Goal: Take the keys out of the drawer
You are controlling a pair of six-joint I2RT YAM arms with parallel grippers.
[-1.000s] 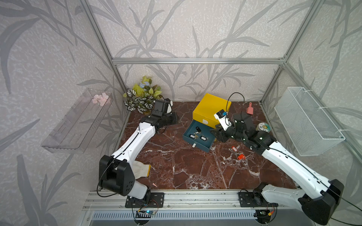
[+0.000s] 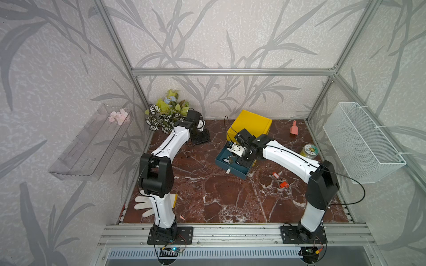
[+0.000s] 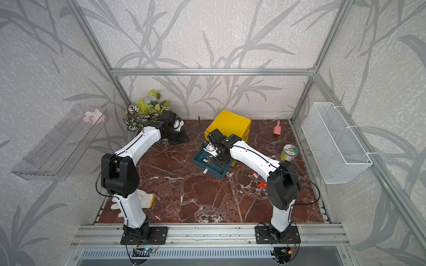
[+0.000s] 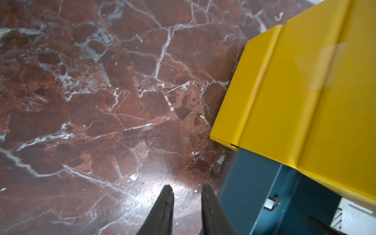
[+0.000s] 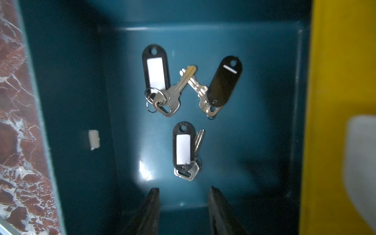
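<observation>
A yellow box (image 2: 248,124) has its blue drawer (image 3: 199,163) pulled out toward the front. Three sets of keys with black tags lie inside: one upper left (image 5: 172,98), one upper right (image 5: 223,82), one lower middle (image 5: 184,148). My right gripper hangs over the drawer, fingers apart with nothing between them, just below the lower set in its wrist view. My left gripper is above bare table left of the box, fingers apart and empty.
A plant (image 2: 168,110) stands back left, a glove (image 3: 144,199) front left. On the right are a tin (image 3: 288,153), a pink scoop (image 2: 293,128) and red pieces (image 2: 284,184). The table's front middle is fairly clear.
My right gripper has moved left from beside the box to over the drawer. The left arm has shifted slightly, its elbow moving rightward.
</observation>
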